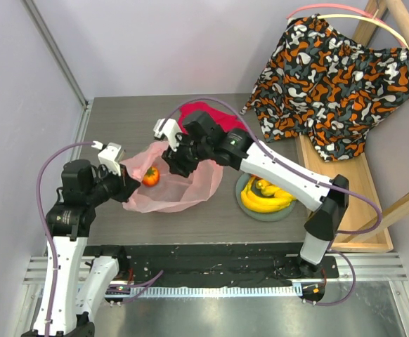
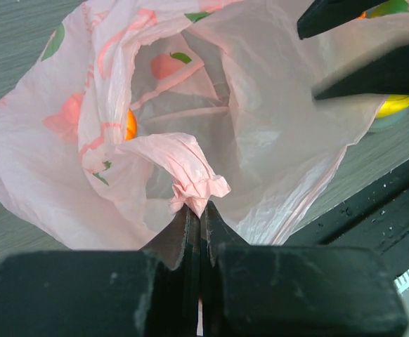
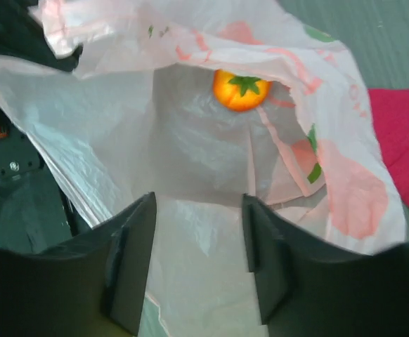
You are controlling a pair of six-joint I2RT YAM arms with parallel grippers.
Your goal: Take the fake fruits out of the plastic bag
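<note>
The pinkish translucent plastic bag (image 1: 190, 199) lies on the table with its mouth spread open. My left gripper is shut on a gathered corner of its rim, holding it up. Inside, against the bag's left side, rests an orange-red fake fruit with a green leafy top; the top view shows this fruit (image 1: 151, 177) too, while in the left wrist view folds cover most of it. My right gripper hovers over the bag's mouth, open, its fingers (image 3: 135, 242) apart with nothing between them. The fruit is clear of those fingers.
A grey-green bowl (image 1: 264, 215) with bananas (image 1: 264, 203) and other fruit stands right of the bag, partly under my right arm. Behind lies a red cloth (image 1: 222, 119). A wooden rack (image 1: 352, 210) borders the right side. The table's front left is free.
</note>
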